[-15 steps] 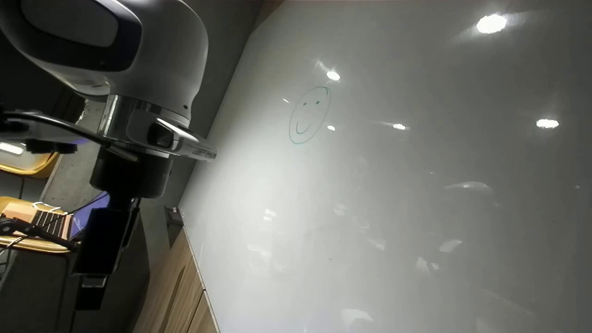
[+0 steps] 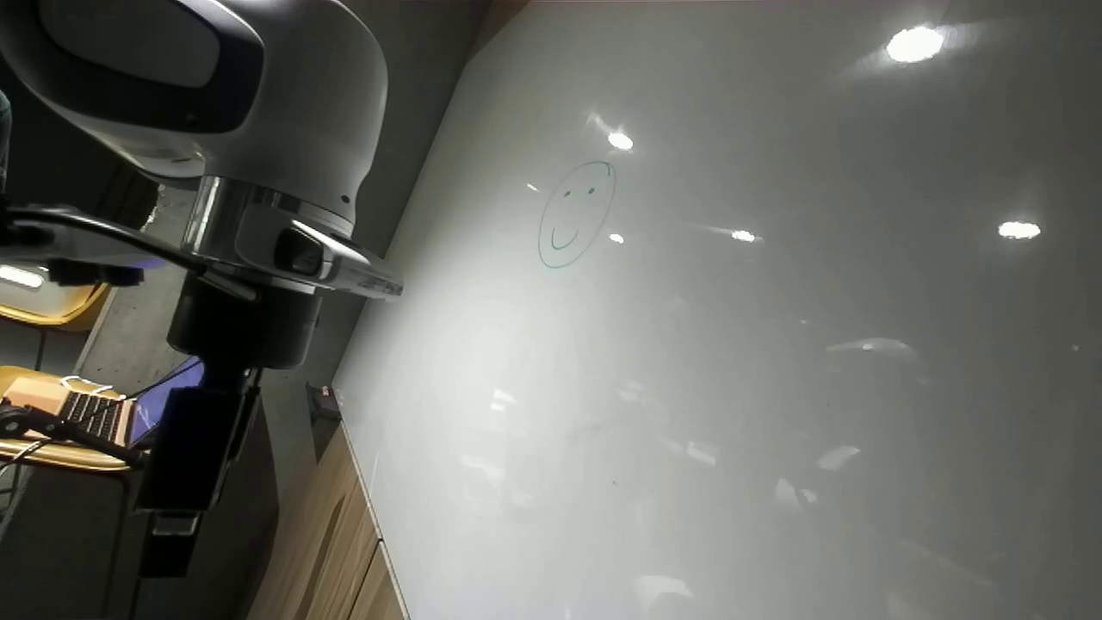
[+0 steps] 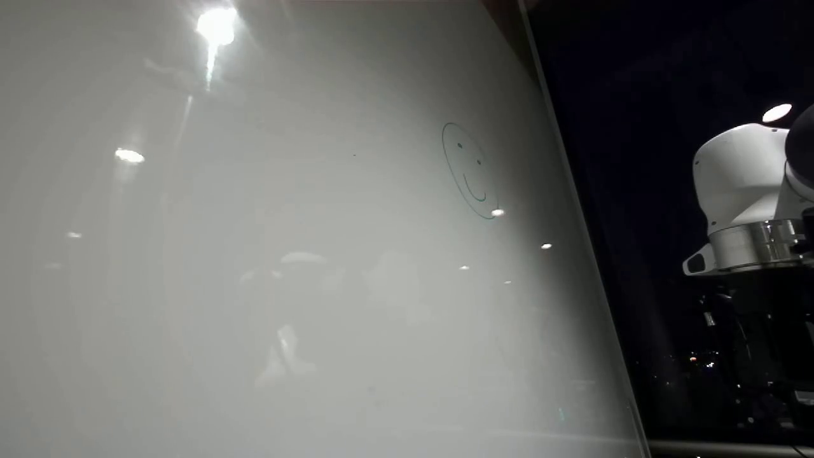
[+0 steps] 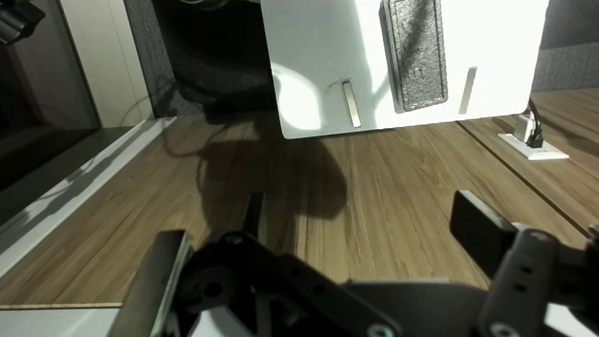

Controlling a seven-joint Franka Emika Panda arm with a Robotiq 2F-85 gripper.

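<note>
In the first exterior view a large whiteboard [image 2: 723,341] fills most of the frame, bearing a green smiley face [image 2: 576,213] in its upper left part. The same drawing [image 3: 470,171] appears right of centre on the board in the second exterior view. My gripper is open, its fingers wide apart with nothing between them. In the first exterior view the arm hangs left of the board, hand pointing down and clear of the surface. A grey textured block [image 4: 417,56] lies against a white panel [image 4: 314,67] beyond the fingers in the wrist view.
Wood-grain panelling [image 4: 393,168] spreads beneath the gripper, with a white socket plate [image 4: 533,147] and black plug at the right. A laptop [image 2: 103,412] rests on a yellow chair behind the arm. The board's front is unobstructed.
</note>
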